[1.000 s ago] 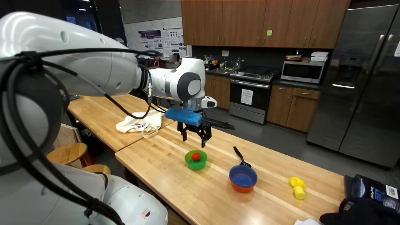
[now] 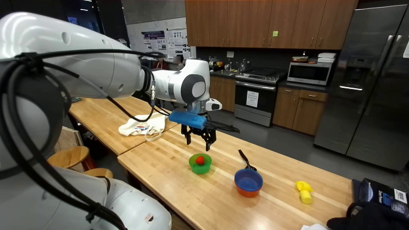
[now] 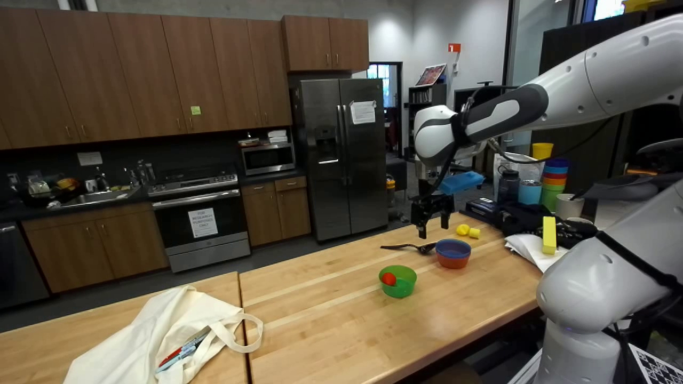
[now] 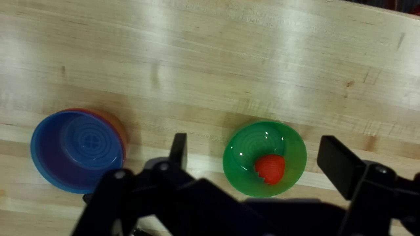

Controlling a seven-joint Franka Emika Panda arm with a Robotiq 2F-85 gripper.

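Observation:
My gripper [image 2: 198, 145] hangs above the table with its fingers wide apart and nothing between them. Below it on the wood stands a green bowl [image 2: 201, 168], with a red strawberry-like piece [image 2: 199, 160] inside. In the wrist view the green bowl [image 4: 252, 135] shows between the two fingers, and the red piece [image 4: 270, 168] rests toward its lower right side. To the left there, a blue bowl [image 4: 90, 143] sits nested in an orange-red one [image 4: 114, 122]. The second exterior view has my open gripper [image 3: 433, 225] above and behind the green bowl [image 3: 402, 288].
A black utensil [image 2: 247, 160] lies beside the nested bowls. Farther right is a yellow object [image 2: 304, 191], near a black box [image 2: 383, 197]. A cream cloth bag [image 3: 153, 333] with pens lies at the other end. Bare wood surrounds the green bowl.

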